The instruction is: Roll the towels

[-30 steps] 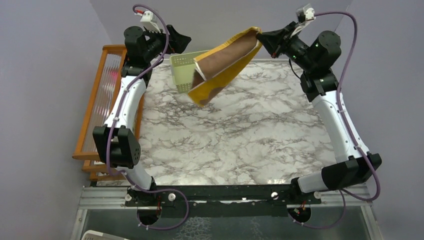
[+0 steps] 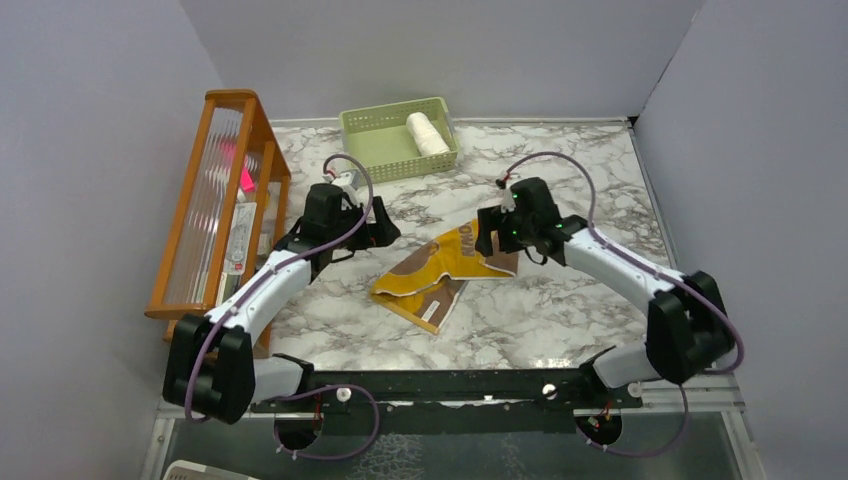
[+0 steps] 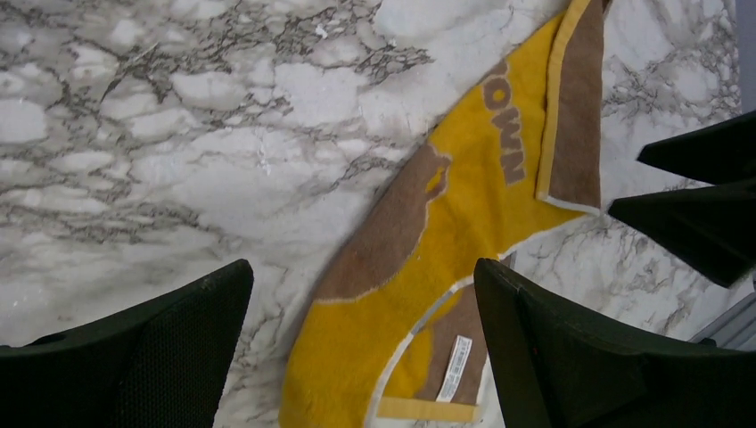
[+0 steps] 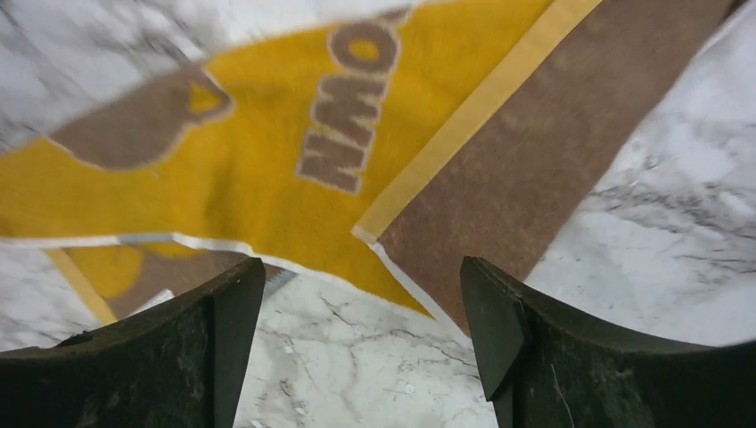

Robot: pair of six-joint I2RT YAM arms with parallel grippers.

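Observation:
A yellow and brown towel (image 2: 435, 262) lies folded over and skewed on the marble table, its ends turned at angles. Lettering and a flap with a pale edge show on the towel (image 3: 499, 169) in the left wrist view. My left gripper (image 2: 392, 232) is open above the table, left of the towel, with nothing between its fingers. Over the towel's right end hangs my right gripper (image 2: 487, 243), its fingers apart and empty. Beneath it, the brown flap of the towel (image 4: 526, 152) fills much of the right wrist view. A rolled white towel (image 2: 427, 134) rests in the green basket (image 2: 375, 145).
At the left stands a wooden rack (image 2: 190, 200) with clear panels, close beside my left arm. Bare marble table (image 2: 580, 320) surrounds the towel, widest at the front right.
A second ago my right gripper held the towel up; now the towel lies on the table. Both arms have come lower, the right one moving left over the towel, the left one towards the front.

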